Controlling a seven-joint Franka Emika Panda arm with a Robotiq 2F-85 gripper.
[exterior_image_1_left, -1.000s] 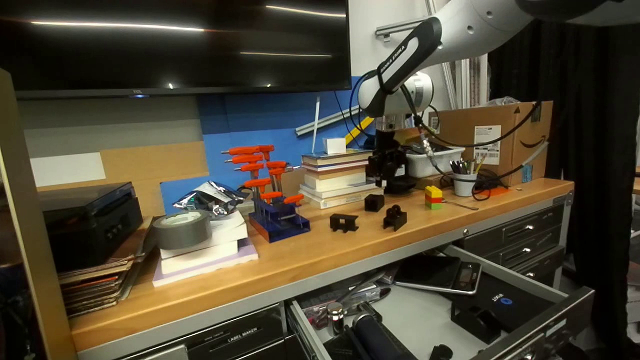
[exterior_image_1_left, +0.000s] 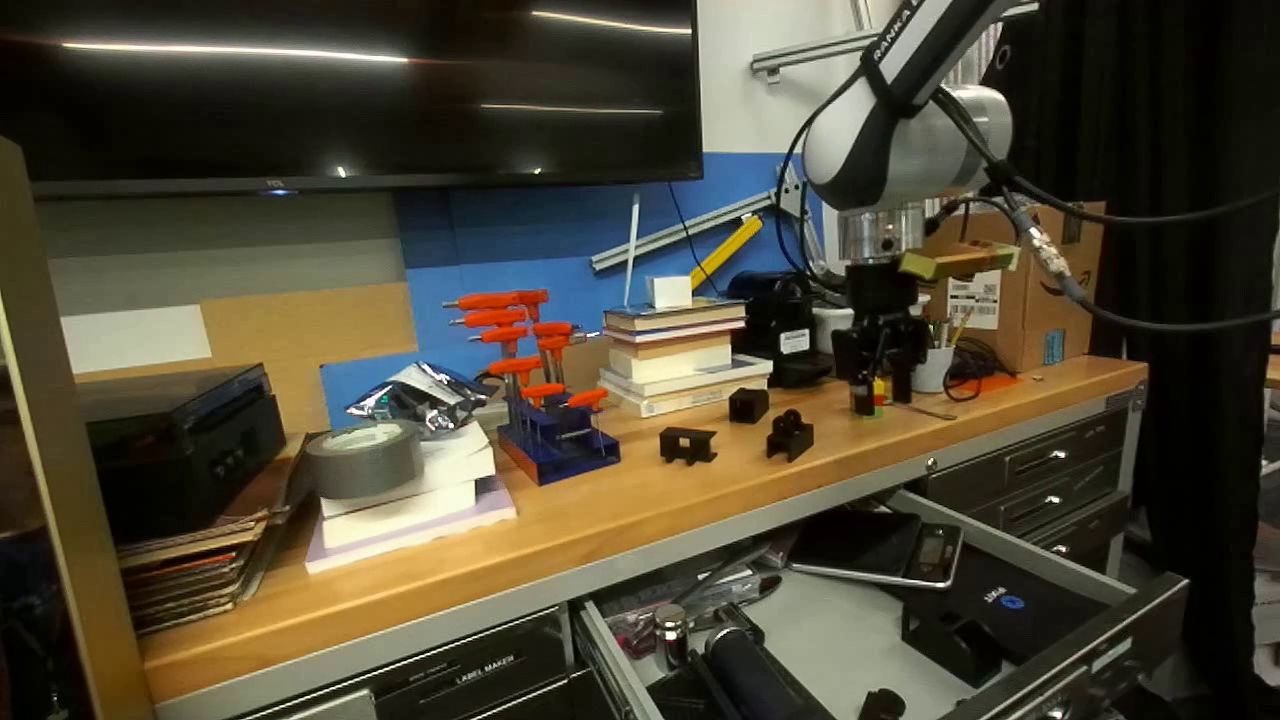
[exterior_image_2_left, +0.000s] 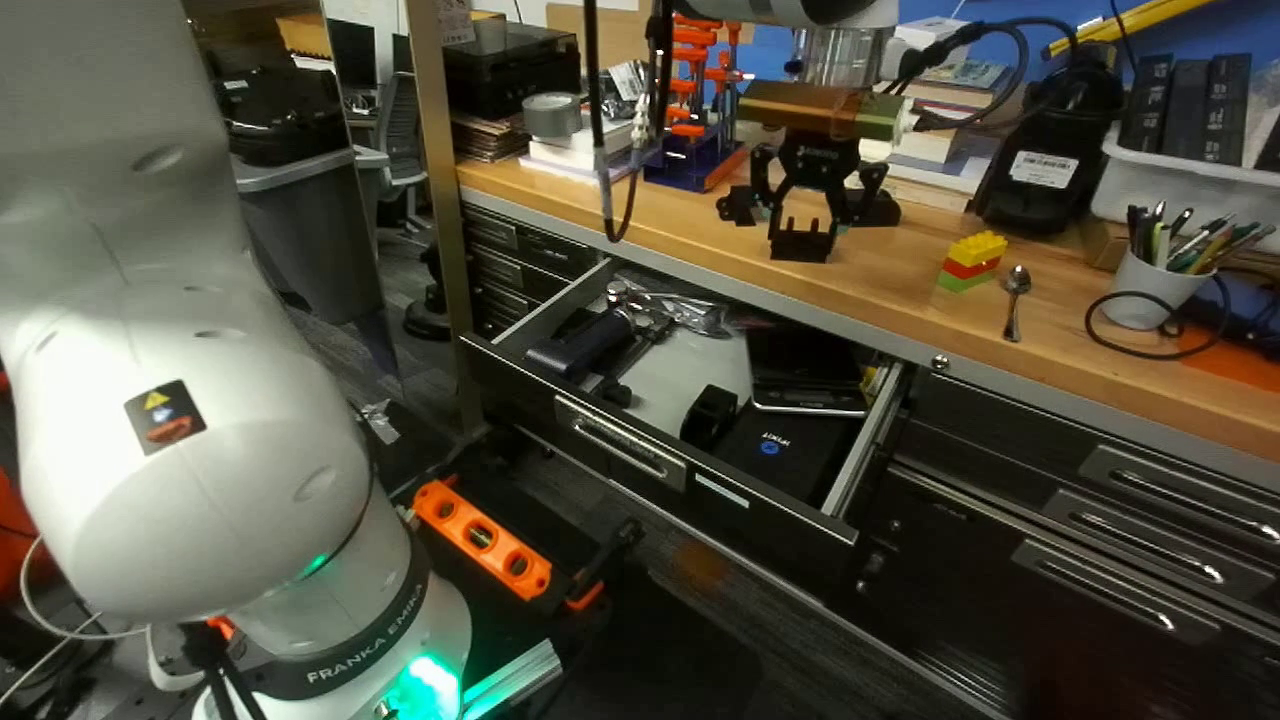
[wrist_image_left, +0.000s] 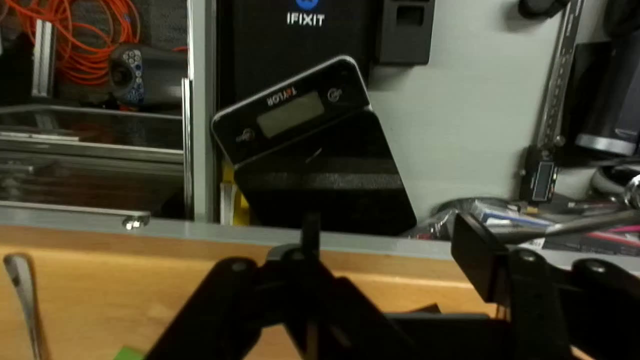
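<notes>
My gripper (exterior_image_1_left: 882, 401) hangs above the wooden bench, its two fingers apart and nothing visible held between them. In the wrist view its fingers (wrist_image_left: 474, 255) stand wide of each other near the bench edge. From exterior view 1 it partly covers a small yellow, red and green block stack (exterior_image_2_left: 972, 260), which stands clear to its right in exterior view 2. Three small black parts rest on the bench: a bracket (exterior_image_1_left: 687, 445), a boxy one (exterior_image_1_left: 749, 406) and a rounded one (exterior_image_1_left: 791, 436). A metal spoon (exterior_image_2_left: 1015, 300) lies beside the block stack.
An open drawer (exterior_image_2_left: 684, 480) below the bench holds a black kitchen scale (wrist_image_left: 324, 162), a caliper (wrist_image_left: 552, 120) and other tools. Books (exterior_image_1_left: 672, 348), a hex-key stand (exterior_image_1_left: 558, 438) and a pen cup (exterior_image_2_left: 1146, 288) stand on the bench.
In exterior view 1 the arm has swung right and the gripper has come lower, away from the book stack and in front of the block stack. The black parts and the drawer are unmoved.
</notes>
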